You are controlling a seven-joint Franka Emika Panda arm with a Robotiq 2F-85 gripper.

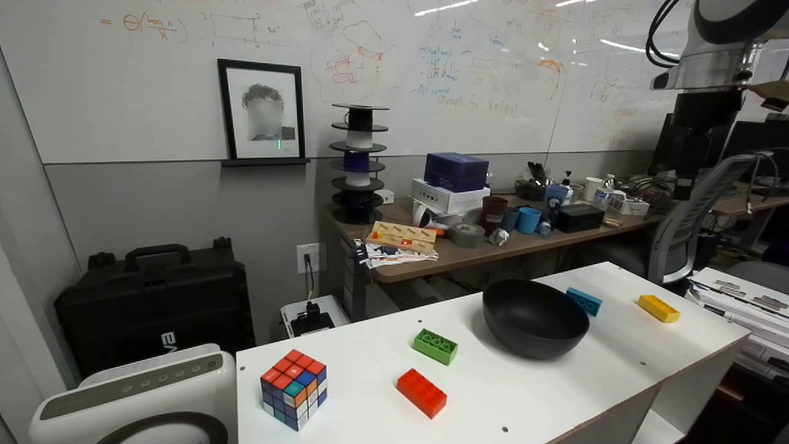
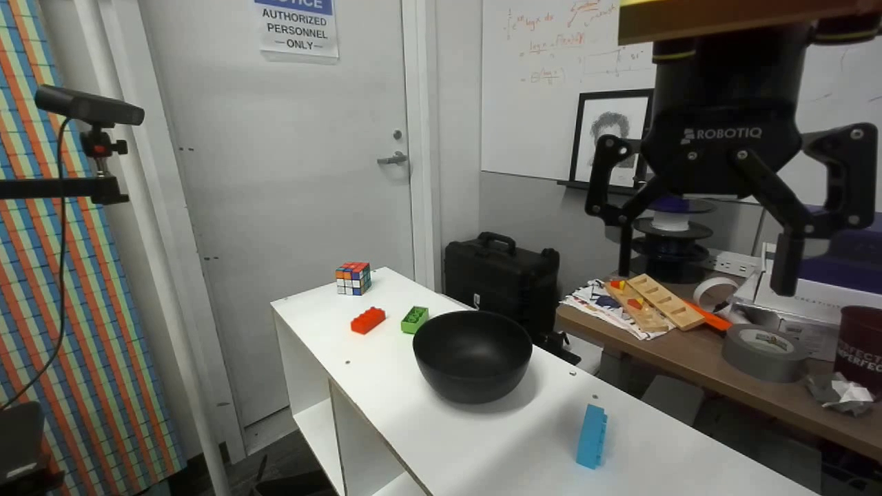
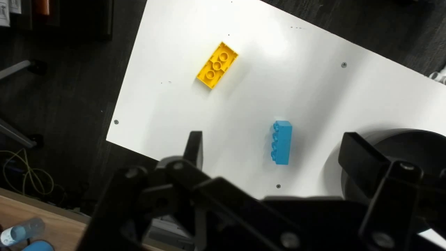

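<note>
My gripper hangs well above the white table, its fingers wide apart and nothing between them. Below it in the wrist view, a blue brick lies on its side, studs facing left. Farther up that view is a yellow brick, hollow side up. A black bowl stands beside the blue brick; its inside looks empty where it shows. Beyond the bowl are a green brick, hollow side up, a red brick with studs up, and a Rubik's cube.
The white table has bare room around the bricks and ends in open edges. Behind it stands a brown desk with boxes, cups and tape. An office chair is at the back right.
</note>
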